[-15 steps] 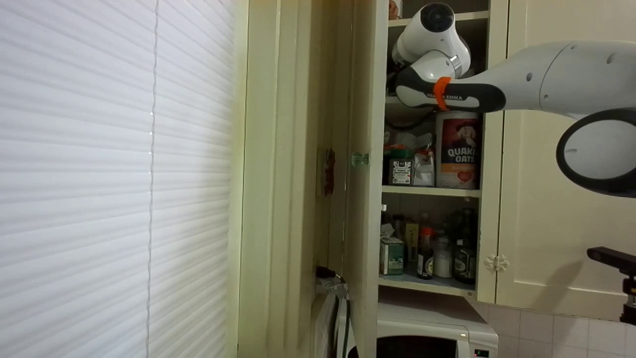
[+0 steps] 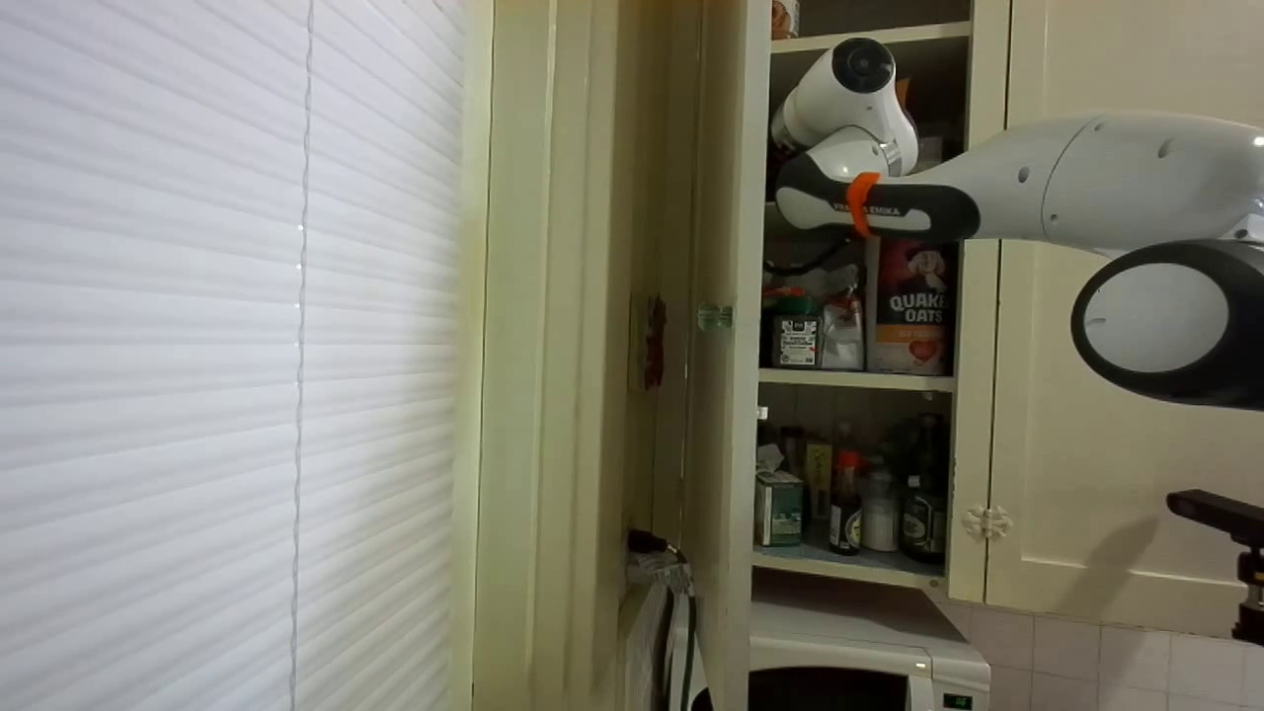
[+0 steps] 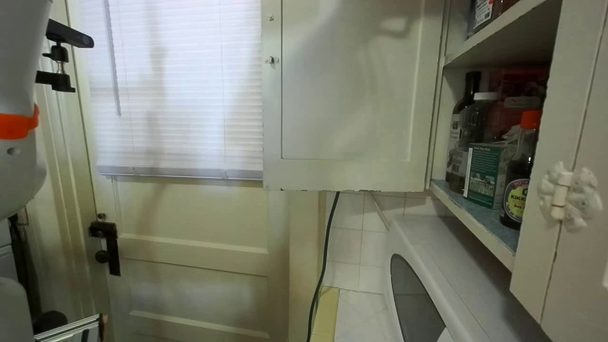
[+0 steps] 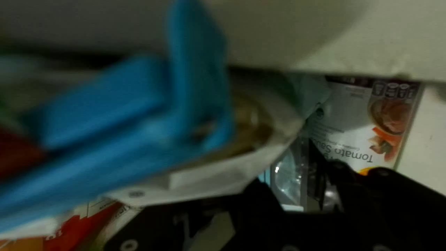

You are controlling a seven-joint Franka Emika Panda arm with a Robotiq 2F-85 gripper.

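Observation:
My gripper shows as dark, blurred parts along the bottom of the wrist view, inside the cupboard. How far apart its fingers stand is hard to tell. A blurred blue clip-like piece [image 4: 196, 96] lies close to the camera, against a pale package [image 4: 234, 171]. Whether the fingers touch either is unclear. Behind the gripper stands a carton with a tomato picture label [image 4: 355, 129]. In exterior view 1 the arm's wrist [image 2: 847, 113] reaches into the upper part of the cupboard, which hides the gripper there.
An oats canister [image 2: 912, 314] stands below the arm on the middle shelf, beside a small box [image 2: 796, 340]. Several bottles, including a red-capped one [image 2: 846, 504], fill the lower shelf. The open cupboard door [image 2: 725, 474] borders the left; a microwave [image 2: 841, 628] sits underneath.
The forearm and elbow have dropped and shifted left in exterior view 1. The wrist has moved slightly left, and the arm now covers the top of the oats canister.

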